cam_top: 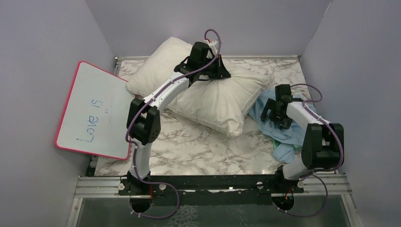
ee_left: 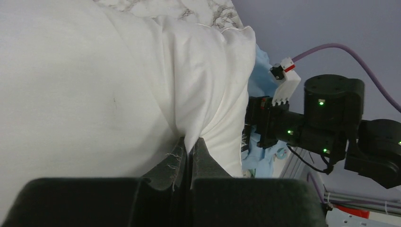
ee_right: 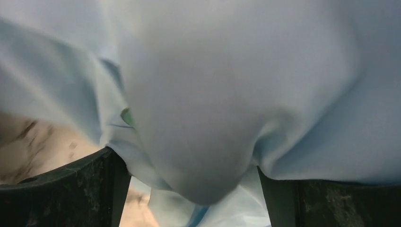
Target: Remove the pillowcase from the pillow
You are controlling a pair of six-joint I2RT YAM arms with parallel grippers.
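Note:
The bare white pillow (cam_top: 217, 101) lies slantwise across the table, pinched near its middle. My left gripper is shut on a fold of its white cloth. To the right of the pillow the blue pillowcase (cam_top: 257, 111) lies crumpled, with a bit of green lining showing. Down at the pillowcase stands my right gripper, its fingers (ee_right: 80, 191) wide apart. Blue cloth bulges between them without being clamped. The pillow and the pillowcase are apart as separate pieces, though their edges meet closely in the top view.
One end of the white pillow lies at the back left. Leaning at the left is a whiteboard (cam_top: 97, 111) with a pink rim. The marble table (cam_top: 203, 153) is clear at the front middle. Grey walls (cam_top: 352, 71) close in the sides and back.

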